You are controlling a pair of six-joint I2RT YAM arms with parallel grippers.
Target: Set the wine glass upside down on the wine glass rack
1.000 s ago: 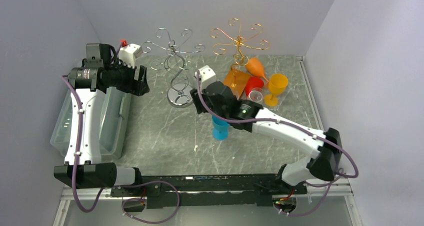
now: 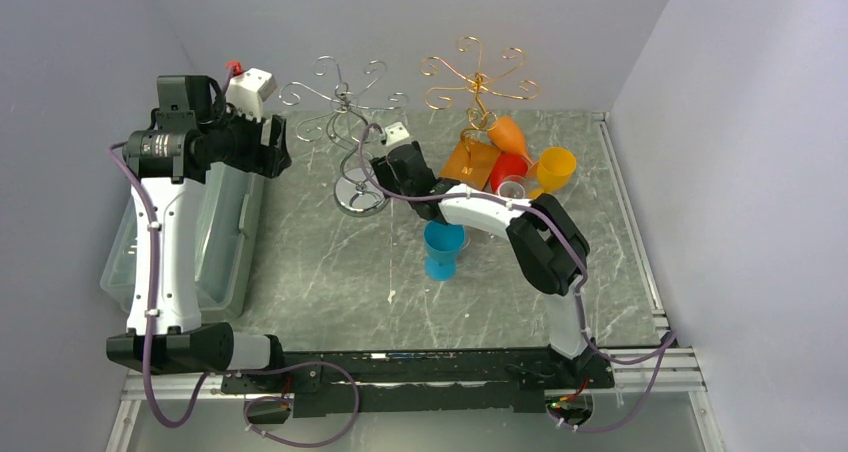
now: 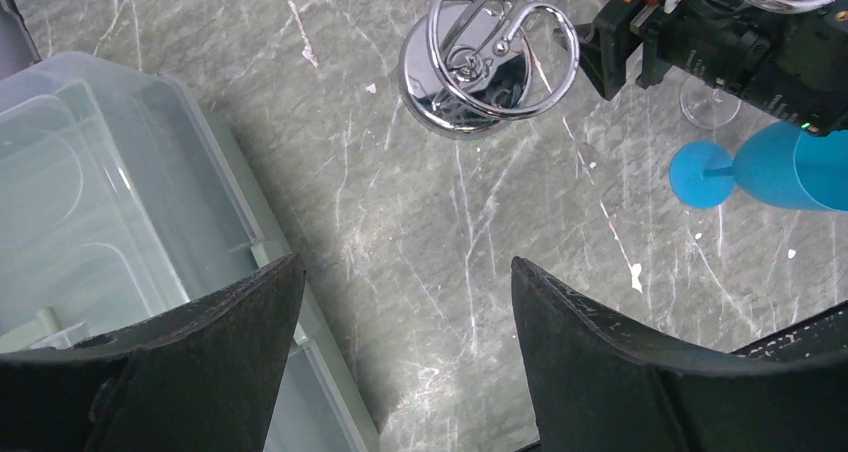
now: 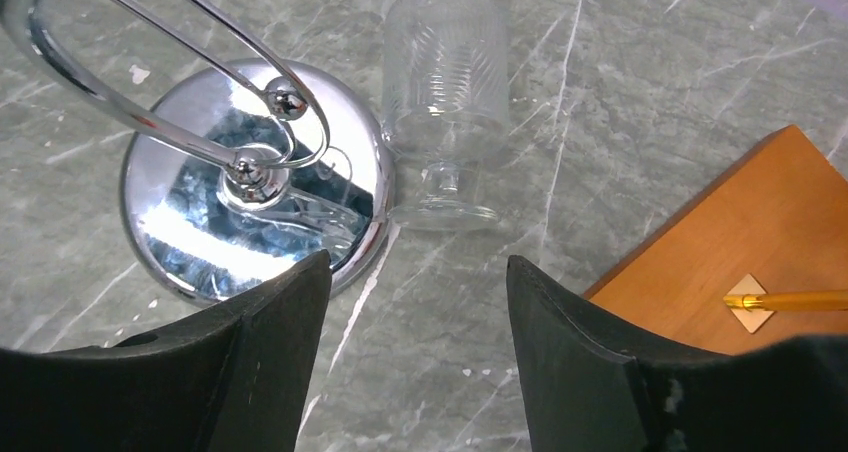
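In the right wrist view a clear ribbed glass (image 4: 447,92) lies on the marble beside the round silver base of the chrome rack (image 4: 180,222), close ahead of my open right gripper. The top view shows that gripper (image 2: 385,172) low beside the chrome rack (image 2: 342,102), largely hiding the glass. My left gripper (image 2: 270,147) hangs above the plastic bin at the left, open and empty; in the left wrist view its fingers stand apart over bin and table.
A gold rack (image 2: 478,82) on a wooden base stands behind orange, red, yellow (image 2: 556,167) and clear glasses at the right. A blue glass (image 2: 443,242) is at the front middle. The plastic bin (image 2: 235,262) fills the left; the front-left marble is clear.
My right arm has swung left and back, its gripper moving deeper toward the chrome rack's base. My left gripper has shifted slightly left and up in the top view.
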